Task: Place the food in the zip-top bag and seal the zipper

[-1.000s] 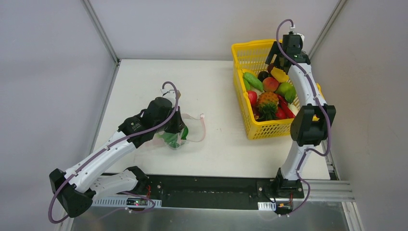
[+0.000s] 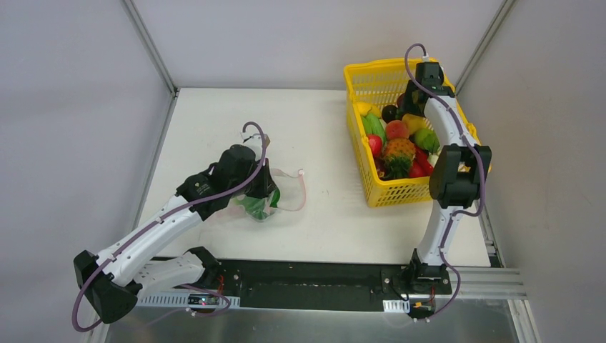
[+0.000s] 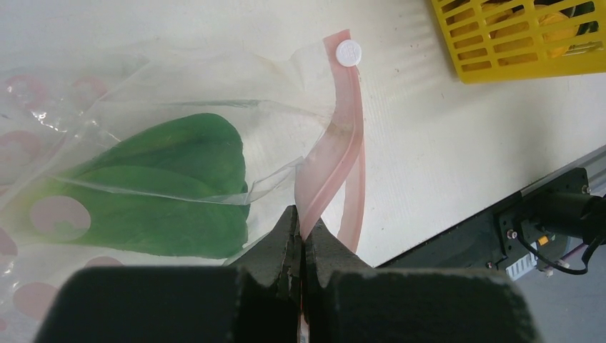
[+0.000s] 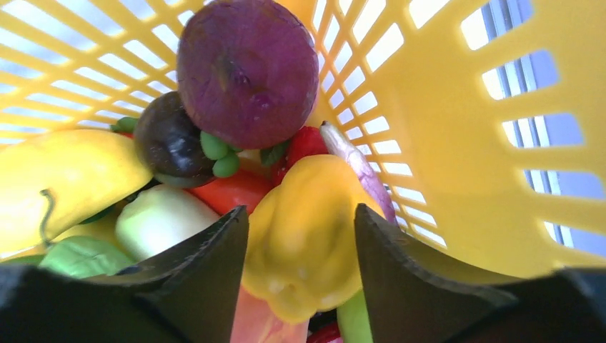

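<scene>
A clear zip top bag [image 3: 271, 86] with a pink zipper strip [image 3: 336, 136] lies on the table, a green vegetable [image 3: 179, 179] inside it. My left gripper is shut on the bag's edge at the pink strip. In the yellow basket [image 2: 389, 191] of food, my right gripper is part open around a yellow pepper [image 4: 311, 207], one finger at either side; whether both touch it is unclear. A purple round vegetable [image 4: 246, 75], a dark one [image 4: 168, 136] and a long yellow one [image 4: 64, 179] lie nearby.
The basket fills the table's back right, its wall [image 4: 500, 200] close beside the right gripper. The table [image 2: 314, 229] is bare between bag and basket. Side walls enclose the workspace.
My right gripper has moved down and toward the front of the basket, over the yellow pepper. The left arm and bag have barely moved.
</scene>
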